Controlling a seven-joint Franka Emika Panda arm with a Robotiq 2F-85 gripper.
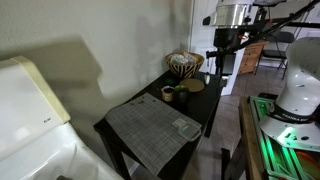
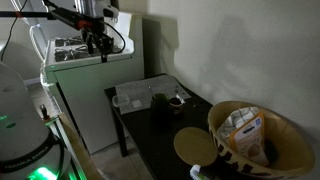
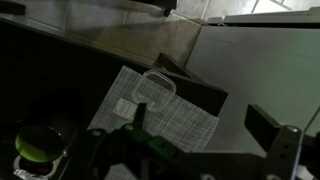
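My gripper is raised above the floor side of the black table, clear of everything on it. In the wrist view its dark fingers stand wide apart with nothing between them, so it is open. A clear plastic container rests on the grey woven mat, near the table's edge. Behind it are a dark pot and a small cup. From above, something green shows inside the dark pot.
A large basket holding packets stands at one end of the table, beside a round brown mat. The white stove adjoins the other end. A wall runs along the back. Around the gripper the air is free.
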